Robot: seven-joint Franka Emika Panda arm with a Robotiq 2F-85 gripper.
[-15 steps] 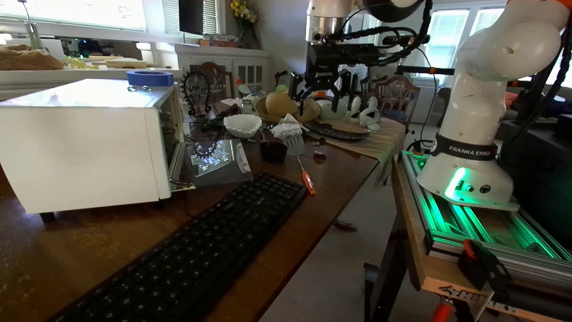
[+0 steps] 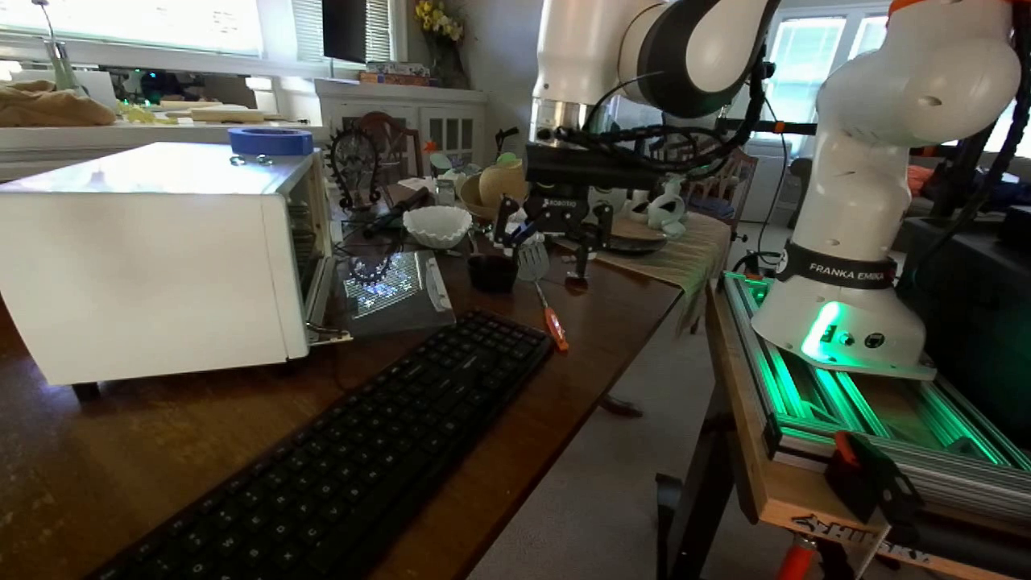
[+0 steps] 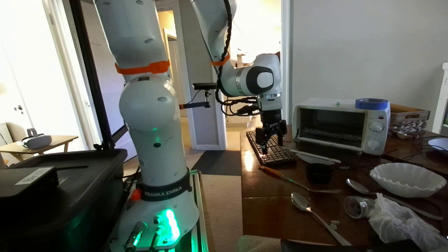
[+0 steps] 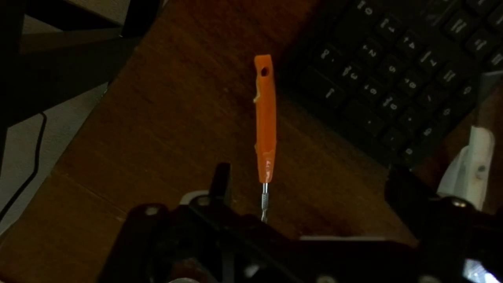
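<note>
My gripper (image 2: pixel 543 255) hangs open above the table, nothing between its fingers. In the wrist view its two fingers (image 4: pixel 220 183) stand wide apart at the bottom. A spatula (image 4: pixel 266 120) with an orange handle lies below, its handle running up the picture between the lines of the fingers; the gripper body hides its blade there. Exterior view 1 shows the slotted metal blade (image 2: pixel 533 259) close to the gripper, with the orange handle (image 2: pixel 556 330) toward the keyboard. In exterior view 2 the gripper (image 3: pixel 272 147) appears over the keyboard side of the spatula (image 3: pixel 273 170).
A black keyboard (image 2: pixel 387 425) lies beside the spatula handle. The white toaster oven (image 2: pixel 155 271) has its glass door (image 2: pixel 391 290) lowered. A small black cup (image 2: pixel 493 272), a white bowl (image 3: pixel 407 180) and a spoon (image 3: pixel 300 201) share the table, whose edge is near.
The gripper has come down toward the table and slightly left in exterior view 1, and is now close to the spatula. It stays open, and the objects on the table have not moved.
</note>
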